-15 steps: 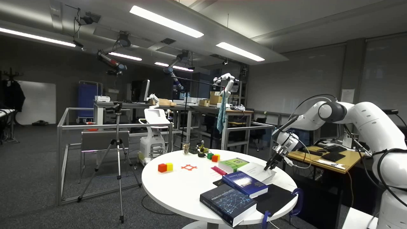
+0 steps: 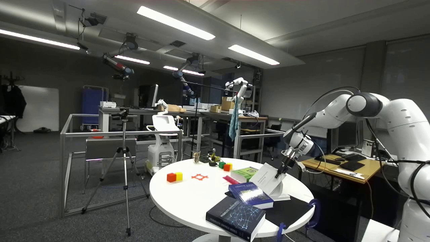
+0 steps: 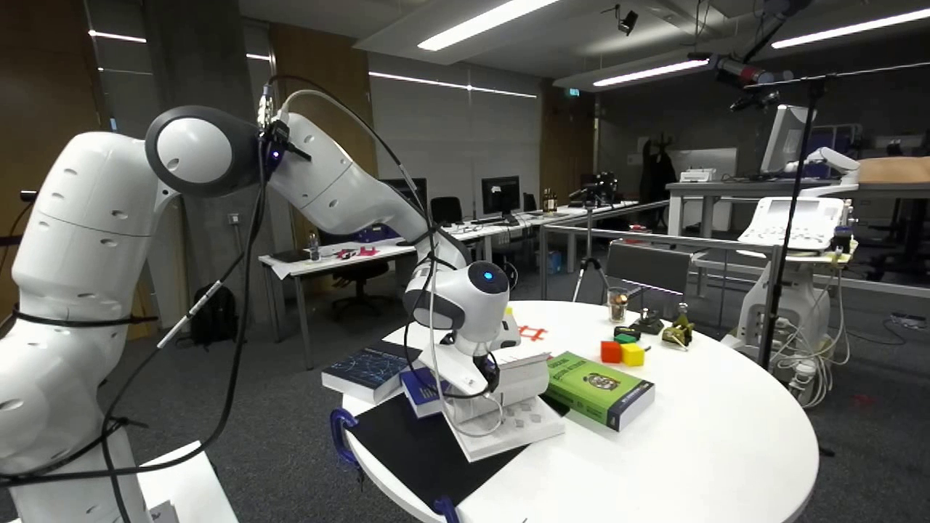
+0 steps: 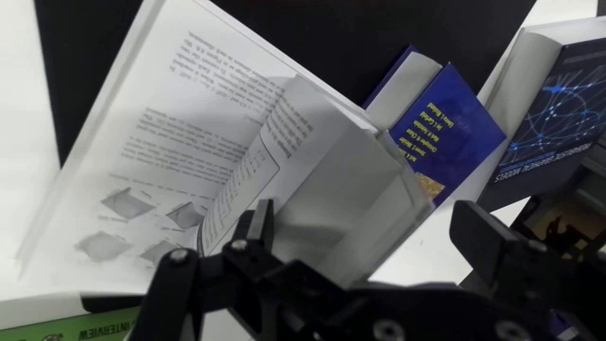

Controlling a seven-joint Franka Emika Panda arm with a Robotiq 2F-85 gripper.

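Observation:
A white book (image 2: 264, 179) stands partly open on the black mat (image 2: 288, 211), its raised cover and pages tilted steeply. In the wrist view, printed text and grey figures show on its lower page (image 4: 130, 148), and a thick block of pages (image 4: 335, 193) rises beside it. My gripper is open, its fingers wide apart. One finger (image 4: 261, 221) is on the inner side of the raised pages; the other finger (image 4: 480, 233) stands off beyond their outer side. Whether the inner finger touches the paper, I cannot tell.
A blue book (image 2: 250, 194) and a dark book (image 2: 237, 216) lie against one another towards the table's front edge. Beyond the white book is a green book (image 3: 601, 388). Coloured blocks (image 2: 174, 177) sit farther off, and the round table's (image 2: 177, 201) left part is mostly clear.
The white book, earlier lying flat, now has its upper part swung up. My gripper has shifted left and towards the front. The blue and dark books have slid slightly left.

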